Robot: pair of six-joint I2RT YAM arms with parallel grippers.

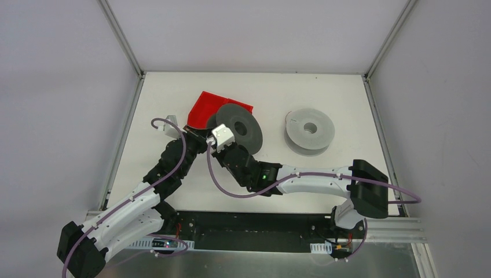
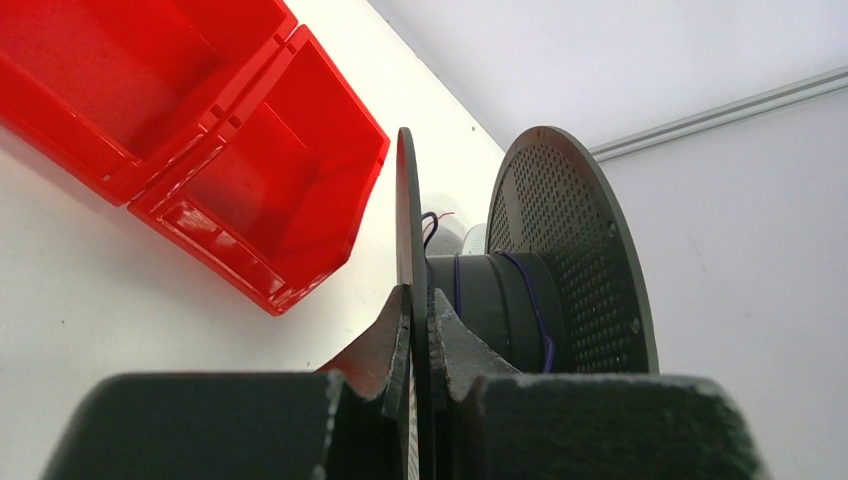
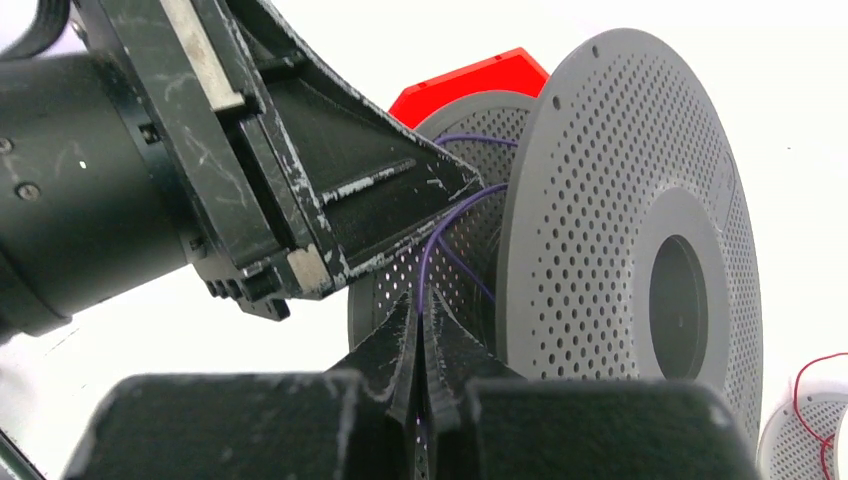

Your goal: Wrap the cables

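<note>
A grey spool with perforated flanges stands on edge near the arms, its far flange (image 2: 590, 260) and dark core (image 2: 490, 300) showing in the left wrist view. My left gripper is shut on the rim of its near flange, which runs between the fingers. Thin purple cable (image 3: 450, 215) comes out from between the flanges and drops to my right gripper, shut with the cable between its fingertips. Some purple turns (image 2: 535, 310) lie around the core. Both grippers are close together left of the spool's middle.
Red bins (image 2: 290, 160) sit behind the spool. A second, light grey spool (image 1: 307, 128) lies flat at the right, with a red cable (image 3: 805, 395) at it. The table between the two spools is clear.
</note>
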